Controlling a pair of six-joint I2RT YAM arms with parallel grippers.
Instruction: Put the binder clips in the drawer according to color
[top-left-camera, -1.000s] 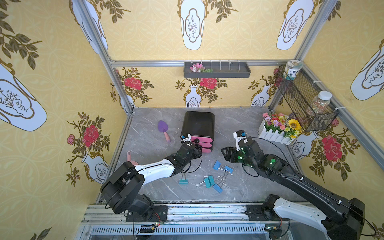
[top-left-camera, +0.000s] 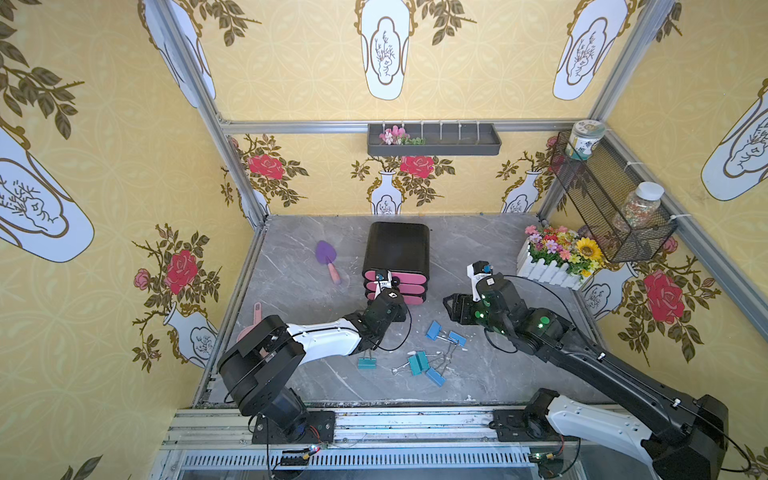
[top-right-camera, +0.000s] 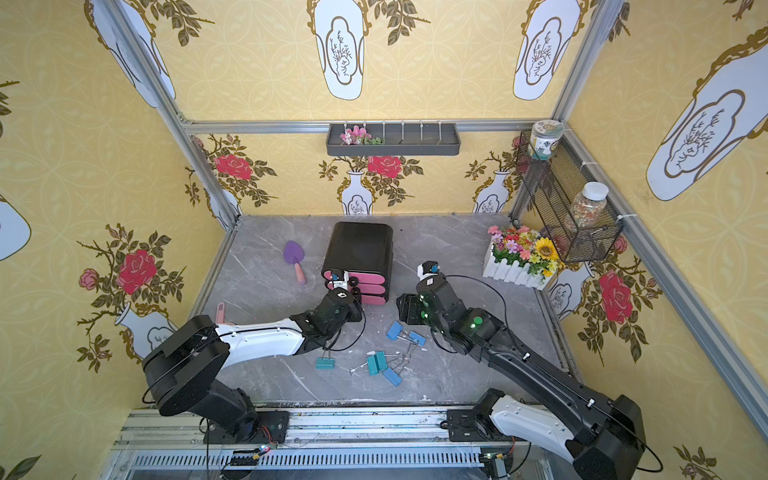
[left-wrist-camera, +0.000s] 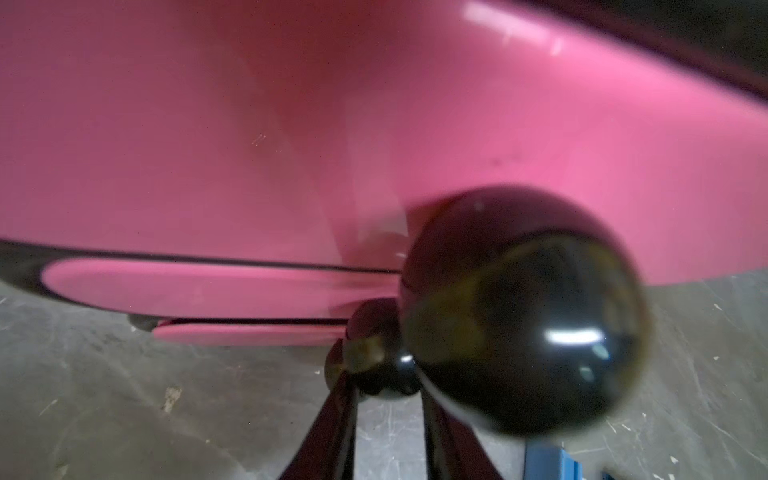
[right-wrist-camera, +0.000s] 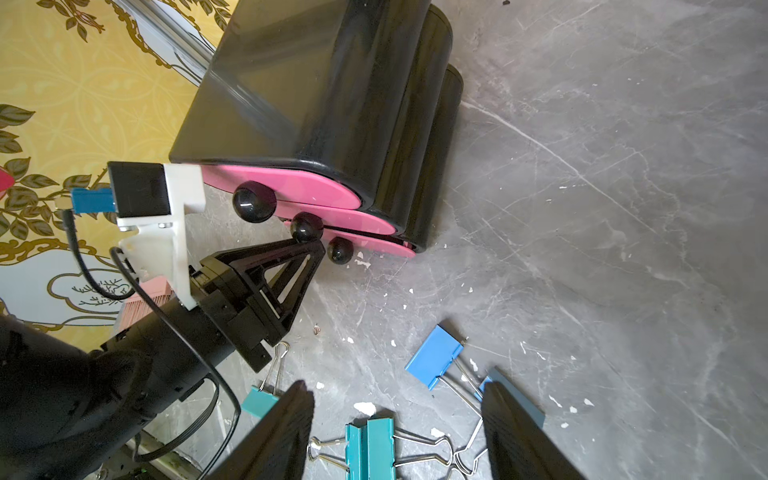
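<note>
A black chest (top-left-camera: 397, 248) with three pink-fronted drawers stands mid-table; each drawer has a round black knob, and all look shut. My left gripper is at the front, its fingers (left-wrist-camera: 436, 432) apart with bare table showing between them. Their tips reach the middle knob (left-wrist-camera: 382, 352), below the large top knob (left-wrist-camera: 528, 312); contact is unclear. My right gripper stands open and empty above the table, right of the chest. Below it lie teal clips (right-wrist-camera: 381, 448) and blue clips (right-wrist-camera: 434, 352). Another teal clip (top-left-camera: 367, 362) lies under the left arm.
A purple trowel (top-left-camera: 325, 253) lies left of the chest. A flower planter (top-left-camera: 552, 270) and a wire basket (top-left-camera: 612, 188) are at the right. Table space between chest and planter is otherwise clear.
My left gripper has moved right along the chest's front. The right arm and the clips have stayed put.
</note>
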